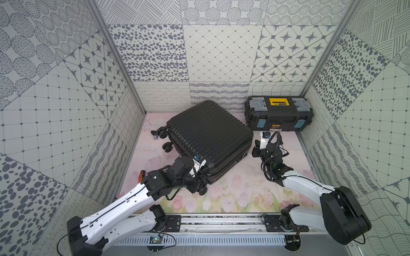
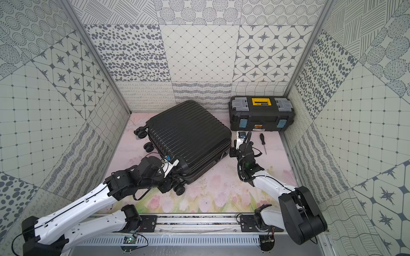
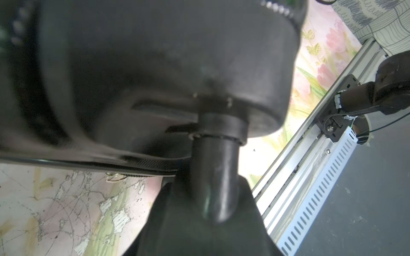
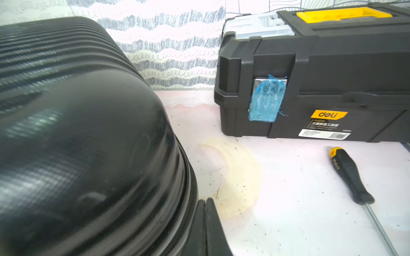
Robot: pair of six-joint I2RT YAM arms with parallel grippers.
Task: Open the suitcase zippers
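A black ribbed suitcase [image 1: 209, 134] lies tilted on the table, wheels to the left and front. My left gripper [image 1: 197, 170] is at its front-left corner, shut on a wheel housing [image 3: 213, 170], whose dark post fills the left wrist view. My right gripper is shut, nothing seen between its fingers, beside the suitcase's rounded right corner. The zipper seam [image 4: 190, 183] runs along that corner, close left of the fingertips.
A black toolbox [image 4: 363, 76] stands at the back right, with a screwdriver [image 4: 348, 170] in front of it. A small orange-handled tool [image 1: 141, 175] lies at the left. Free table lies in the front middle.
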